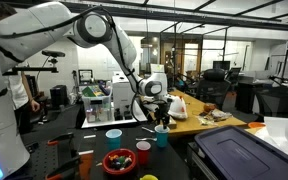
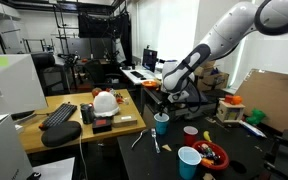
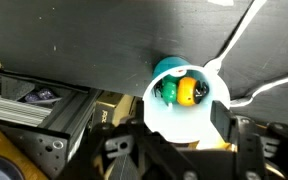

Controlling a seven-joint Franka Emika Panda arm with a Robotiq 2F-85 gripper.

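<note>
In the wrist view, a blue cup (image 3: pixel 162 78) with a pale inside holds small green and orange things (image 3: pixel 187 91). My gripper is over this cup, its fingers apart and a finger to either side of the rim. Whether the fingers touch the cup cannot be told. The same cup (image 1: pixel 162 138) stands upright under the gripper (image 1: pixel 164 121) in exterior view 1. In exterior view 2 the cup (image 2: pixel 161 126) is also below the gripper.
Another blue cup (image 1: pixel 114 139), a red cup (image 1: pixel 143 153) and a red bowl (image 1: pixel 117 168) with several things in it stand nearby. White cutlery (image 3: pixel 238 35) lies close to the cup. A dark, lidded bin (image 1: pixel 249 155) takes up one side.
</note>
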